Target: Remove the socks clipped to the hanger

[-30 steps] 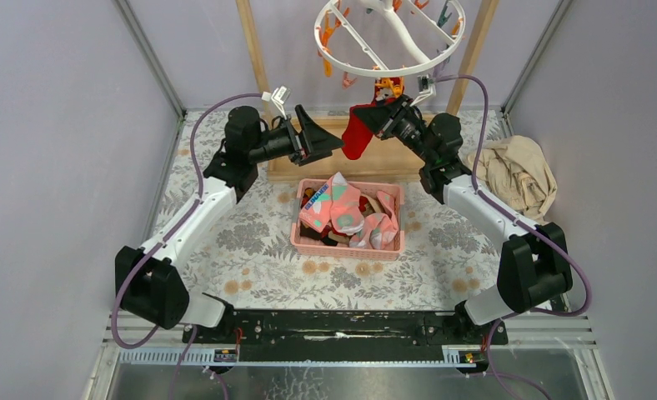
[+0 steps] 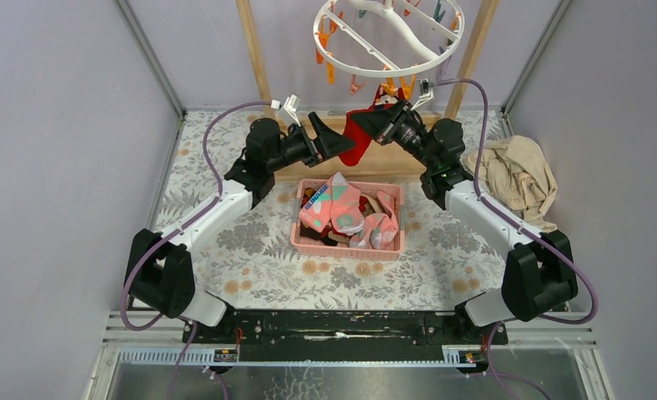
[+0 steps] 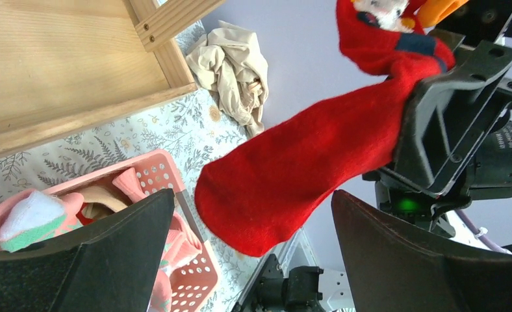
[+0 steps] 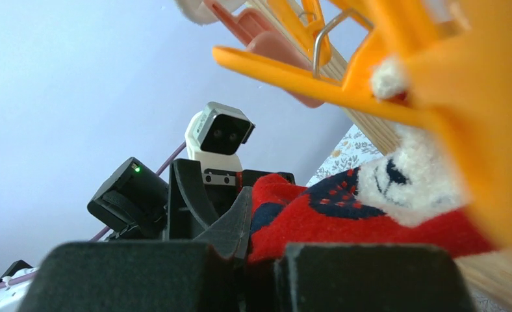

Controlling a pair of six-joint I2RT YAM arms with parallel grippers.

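Note:
A red sock with a navy and white fuzzy pattern hangs below the white clip hanger. My right gripper is shut on its upper part, right beside orange clips, which fill much of the right wrist view. My left gripper is open at the sock's left, and in the left wrist view the sock's loose lower end lies between or just beyond its spread fingers. Whether the clips still grip the sock is unclear.
A pink basket of socks sits below on the patterned table. A wooden frame stands behind it, and a beige cloth lies at the right.
My left gripper has moved right, toward the sock's lower end. My right gripper and the sock have shifted slightly, the sock's end a little lower.

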